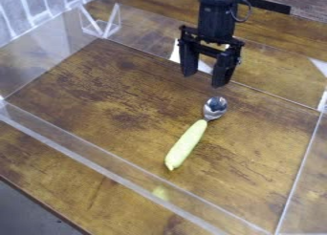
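My black gripper (pixel 209 66) hangs in the upper middle of the camera view, open, its two fingers apart above the wooden surface. Below and slightly right of it lies a metal spoon (pixel 215 108) with a long pale yellow-green handle (pixel 185 145) reaching toward the front left. The spoon is apart from the gripper.
Clear low walls (pixel 96 185) border the wooden work area (pixel 96 105) on the sides. A white patch (pixel 192 46) shows behind the gripper. The left and right of the surface are clear.
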